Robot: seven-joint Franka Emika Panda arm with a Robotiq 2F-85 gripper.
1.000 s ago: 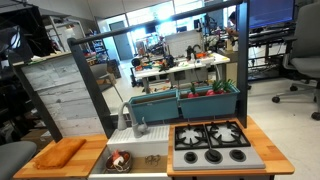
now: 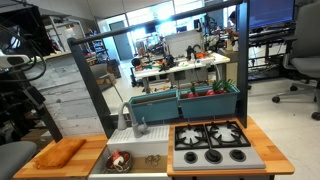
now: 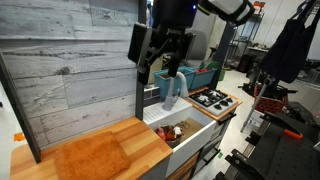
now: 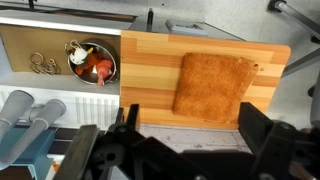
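An orange-brown cloth (image 4: 214, 85) lies flat on the wooden counter (image 4: 150, 75), slightly askew. The same cloth (image 3: 90, 160) shows at the counter's near end in exterior view 2, and as an orange patch (image 2: 60, 152) at the lower left in exterior view 1. Above the counter hangs my gripper, its dark fingertips wide apart in the wrist view. Only wood and cloth, well below, show between them. A metal bowl (image 4: 92, 66) with red and pale items sits in the sink beside the counter.
A tap (image 2: 125, 115) rises behind the sink. The stove (image 2: 213, 146) lies beyond it, with blue planter boxes (image 2: 160, 108) behind. Tall dark frame posts (image 2: 243, 60) and a panelled wall (image 3: 80, 90) border the counter. Bare wood surrounds the cloth.
In exterior view 1, the dark arm and gripper have come lower and farther into view at the left. Cloth, bowl and stove have stayed put.
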